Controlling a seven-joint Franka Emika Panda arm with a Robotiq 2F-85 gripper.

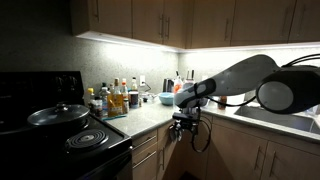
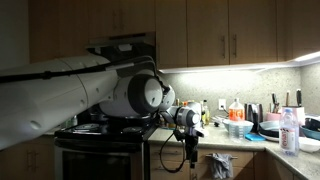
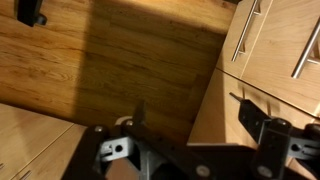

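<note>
My gripper is open in the wrist view, its dark fingers wide apart with wooden floor (image 3: 150,65) and part of a cabinet front visible between them. In exterior view 1 the gripper (image 1: 179,125) points down in front of the cabinet fronts, just below the counter edge. Exterior view 2 has the gripper (image 2: 191,154) to the left of a greyish cloth (image 2: 222,164) that hangs at a drawer front. The two do not touch. Bar handles (image 3: 240,48) on the drawer fronts show at the right of the wrist view.
A pan (image 1: 58,115) sits on the black stove (image 1: 90,138). Bottles (image 1: 116,100) and a light blue bowl (image 1: 166,98) stand on the counter (image 1: 145,119). The sink (image 1: 278,119) lies at the right, and a large clear bottle (image 2: 289,131) stands near the counter's right side.
</note>
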